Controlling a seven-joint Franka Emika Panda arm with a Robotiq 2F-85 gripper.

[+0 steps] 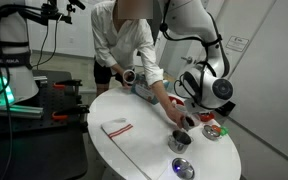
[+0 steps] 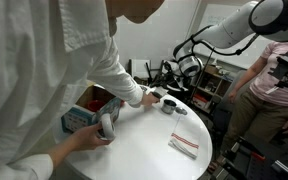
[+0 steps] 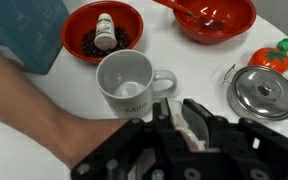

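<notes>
My gripper is at the bottom of the wrist view, its dark fingers closed on something pale, mostly hidden. What it is cannot be told. Just beyond the fingertips stands an upright white mug with lettering, its handle to the right. A person's forearm reaches in from the left, the hand hidden at or under my gripper. In the first exterior view, that hand and a cup-like shape are below my arm, close to a metal pot. The person's other hand holds a white ring-shaped object at the table's edge.
Behind the mug stand a red bowl with dark beans and a small bottle, and another red bowl. A lidded pot and tomato lie right. A striped cloth rests on the otherwise clear white table front.
</notes>
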